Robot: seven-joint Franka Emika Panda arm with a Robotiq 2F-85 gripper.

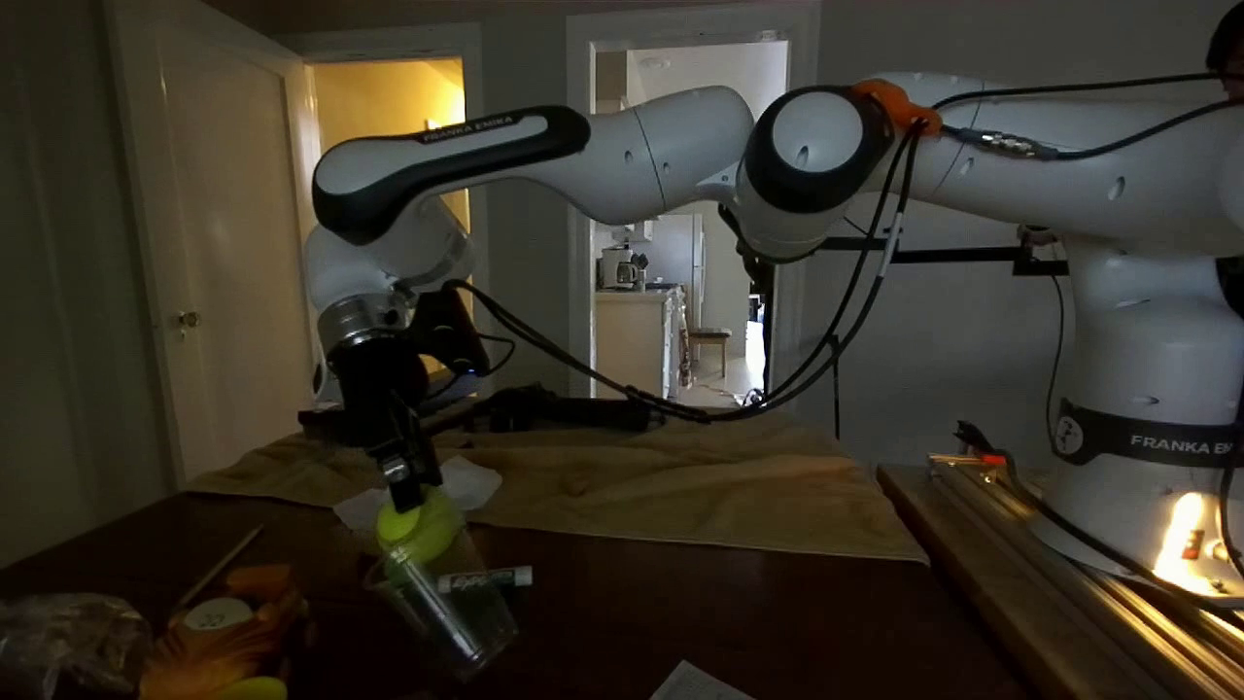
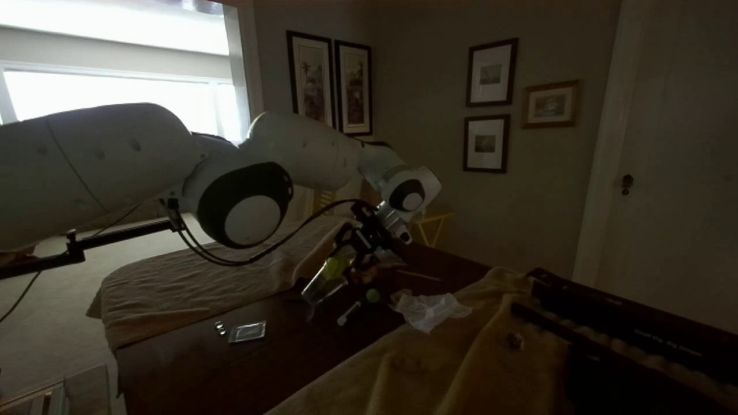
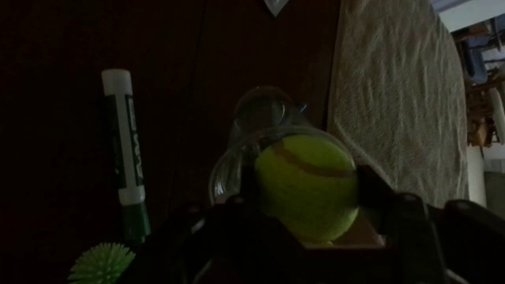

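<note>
My gripper (image 1: 408, 502) is shut on a yellow-green tennis ball (image 3: 307, 189), one dark finger on each side of it in the wrist view. The ball sits at the mouth of a clear plastic cup (image 1: 461, 618), whose rim curves around its far side. The cup is tilted, its base pointing down and to the right in exterior view 1. Whether a finger also pinches the cup's rim, I cannot tell. In exterior view 2 the cup (image 2: 320, 287) slants below the gripper, close above the dark table.
A white-and-green marker (image 3: 125, 137) and a green spiky ball (image 3: 101, 265) lie nearby. An orange object (image 1: 239, 618) and crumpled clear plastic (image 1: 70, 642) occupy the table's left side. A brown cloth (image 1: 700, 490) covers the back; the table's right front is mostly bare.
</note>
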